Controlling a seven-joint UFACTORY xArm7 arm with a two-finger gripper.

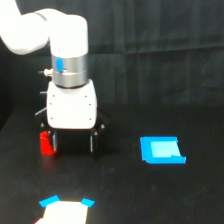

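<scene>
A small red block [47, 144] is on the dark table at the left of the camera view. My white gripper [74, 143] points down just to the right of it, its two dark fingers set wide apart. The left finger looks close beside the block's right side; whether they touch cannot be made out. Only dark background shows between the fingers. The fingers are open.
To the right, a pale square with a blue tape border [163, 150] lies on the table. A white sheet [65, 213] with blue tape at its corners is at the front left edge. The middle of the dark table is clear, with a dark curtain behind.
</scene>
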